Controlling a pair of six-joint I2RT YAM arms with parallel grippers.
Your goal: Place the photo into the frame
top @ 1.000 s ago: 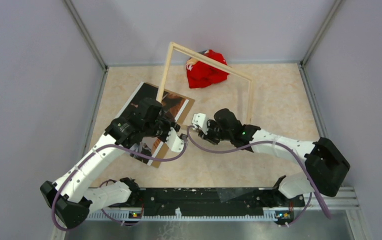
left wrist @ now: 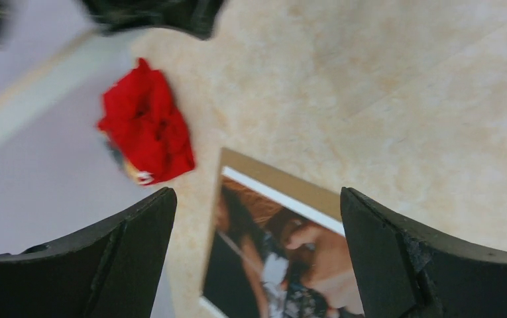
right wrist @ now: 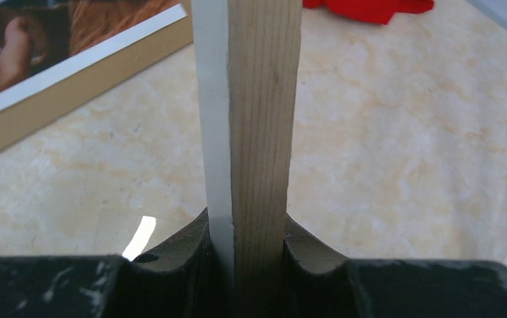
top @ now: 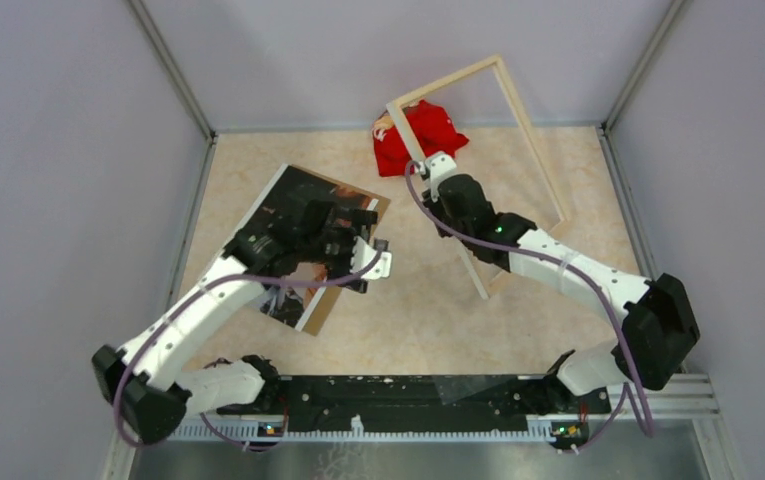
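The wooden frame (top: 531,134) is raised and tilted on the right side of the table, its far corner over the red cloth. My right gripper is shut on one of its side bars (right wrist: 260,132). The photo (top: 288,205) lies on a brown backing board (top: 330,300) at the left of the table, partly covered by my left arm. Above the board's right part, my left gripper is open with nothing between its fingers. Part of the photo (left wrist: 283,258) shows below those fingers.
A crumpled red cloth (top: 428,137) lies at the table's back edge. Bare table (top: 398,310) stretches across the front middle. Walls stand close at the left, right and back.
The frame, over the middle a second ago, is now turned clockwise and farther right with my right gripper. My left gripper has shifted slightly right. The photo and board have stayed put.
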